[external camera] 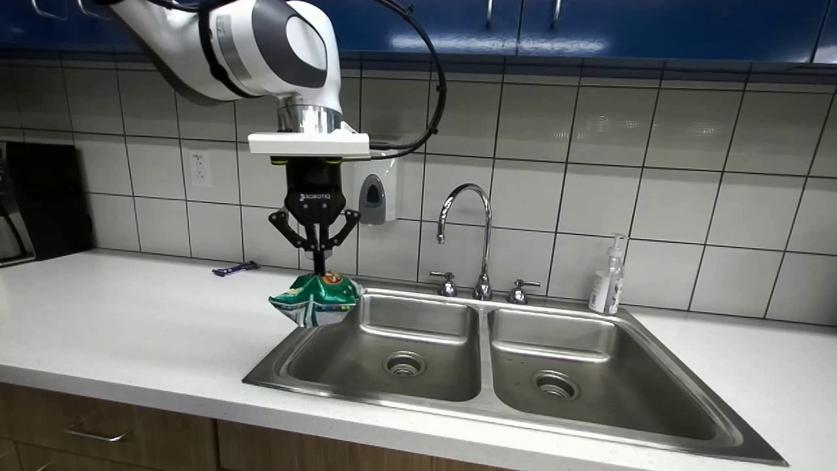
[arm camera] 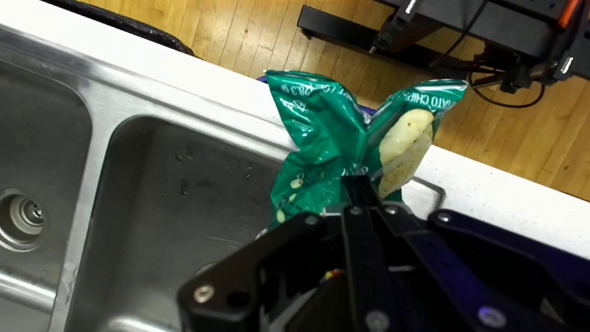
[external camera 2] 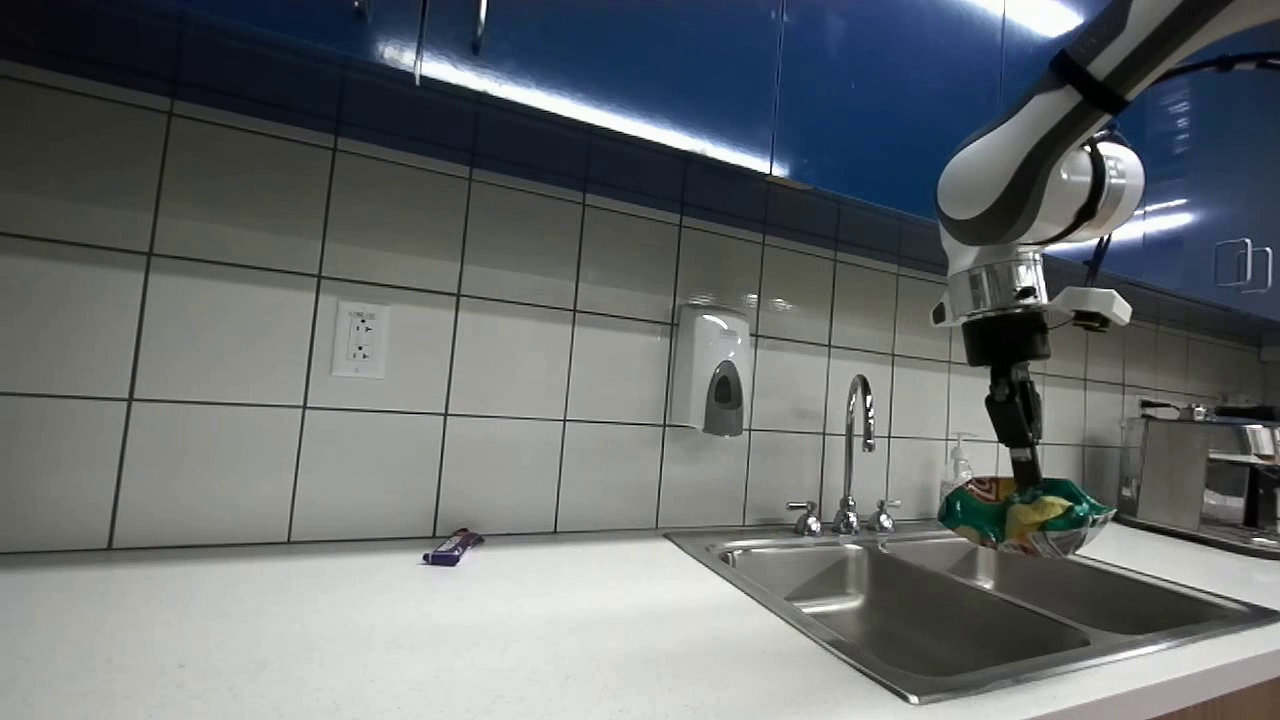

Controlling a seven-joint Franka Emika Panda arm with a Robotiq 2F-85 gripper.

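Note:
A green potato chip bag (external camera: pixel 315 297) hangs pinched at its middle by my gripper (external camera: pixel 318 271), which is shut on it. The bag is in the air at the left edge of the double sink (external camera: pixel 267 369). In the wrist view, the bag (arm camera: pixel 318 144) folds up on both sides of the dark fingers (arm camera: pixel 359 188), and the left basin lies beneath and beside it. The second exterior view shows the bag (external camera 2: pixel 1020 516) held clear of the surface, its ends drooping.
A purple wrapped bar (external camera: pixel 235 268) lies on the counter near the wall. The faucet (external camera: pixel 483 243) rises behind the sink, with a soap bottle (external camera: pixel 609 279) at its back right. Both basins look empty. The counter (external camera: pixel 118 314) left of the sink is largely clear.

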